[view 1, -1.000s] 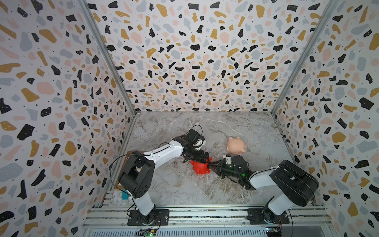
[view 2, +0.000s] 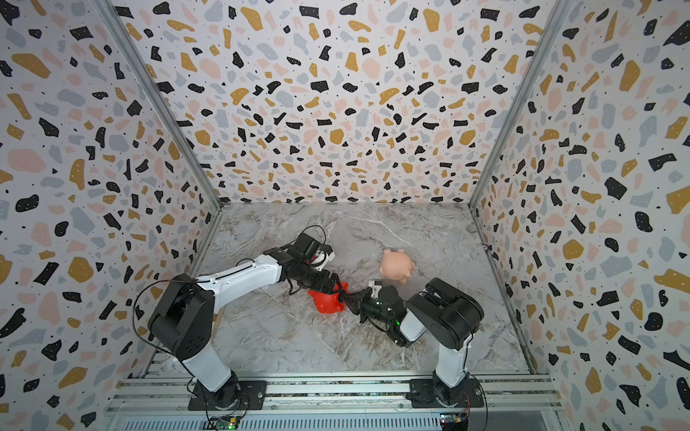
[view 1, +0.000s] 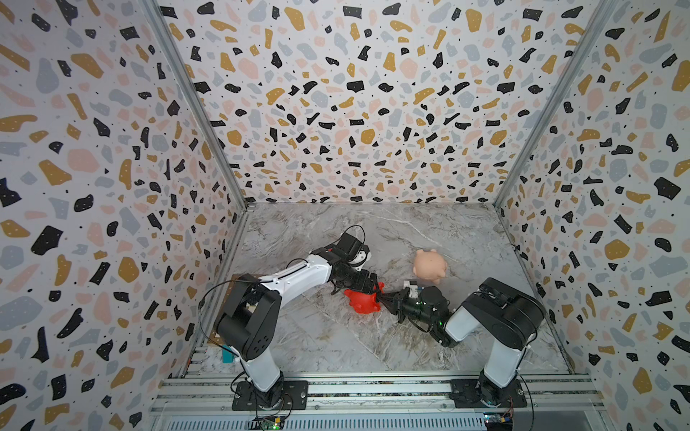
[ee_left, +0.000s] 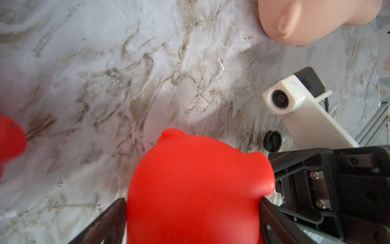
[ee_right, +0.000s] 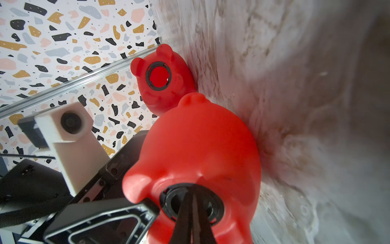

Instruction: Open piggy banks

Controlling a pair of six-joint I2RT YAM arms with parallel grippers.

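Note:
A red piggy bank (view 1: 364, 304) (ee_left: 195, 183) sits mid-table between my grippers. My left gripper is open around its body from above, a finger on each side. My right gripper is shut, its fingertips at the black-rimmed round hole (ee_right: 170, 199) of the bank. A second red bank (ee_right: 176, 95) with an open black-ringed hole lies behind it in the right wrist view. A pink piggy bank (view 2: 396, 264) rests at the back right.
A small black cap (ee_left: 272, 141) lies on the marble table (view 1: 302, 215) near the red bank. The back of the table is mostly clear; a board stands at the left edge, partly hidden by the left arm.
The right arm's elbow has swung inward to the left, while its fingertips stay at the red bank. The bank and left gripper have shifted very slightly back and left.

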